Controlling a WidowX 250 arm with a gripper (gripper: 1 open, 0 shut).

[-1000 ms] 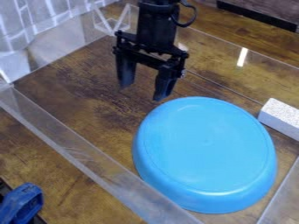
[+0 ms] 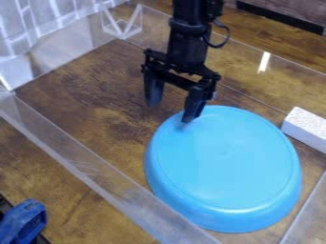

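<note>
A black robot gripper (image 2: 176, 97) hangs in the upper middle of the view, its two fingers apart and pointing down. The right finger is at the upper left rim of a large upturned blue round lid or bowl (image 2: 223, 173); whether it touches cannot be told. Nothing shows between the fingers.
The wooden floor (image 2: 76, 105) is clear to the left, inside transparent walls. A white block (image 2: 306, 129) lies at the right edge. A blue object (image 2: 19, 222) is at the lower left corner, outside the wall. A white cloth hangs at the top left.
The gripper has moved right and down, to the rim of the blue lid. The lid and other objects look unmoved.
</note>
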